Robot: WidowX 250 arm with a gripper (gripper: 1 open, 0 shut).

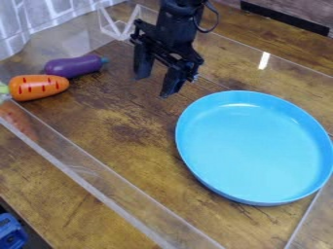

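My black gripper [156,78] hangs over the wooden table at the upper middle, its two fingers apart with nothing visible between them. To its left lie a purple eggplant toy [74,65] and, below that, an orange carrot toy [41,87]. A large blue round tray [252,147] fills the right side, below and right of the gripper.
Clear plastic walls edge the left and front of the work area. A blue object [11,231] shows at the lower left corner. The middle-left and upper right of the table are bare.
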